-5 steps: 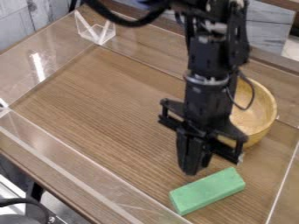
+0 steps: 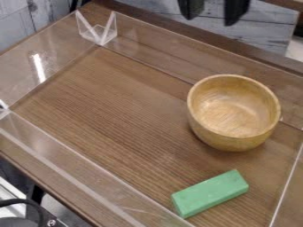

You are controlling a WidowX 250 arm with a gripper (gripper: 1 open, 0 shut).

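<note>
A round wooden bowl (image 2: 232,113) sits on the wooden surface at the right. A flat green block (image 2: 210,193) lies near the bottom right, with nothing touching it. Dark parts of my arm (image 2: 213,11) show at the top edge; my fingertips cannot be made out there.
A clear plastic holder (image 2: 97,28) stands at the back left. The middle and left of the wooden surface (image 2: 106,106) are bare. Clear walls or edges run along the left and front, with dark cables at the bottom left.
My arm has moved up and away from beside the green block, past the bowl, to the top edge of the view. The bowl and block look unmoved.
</note>
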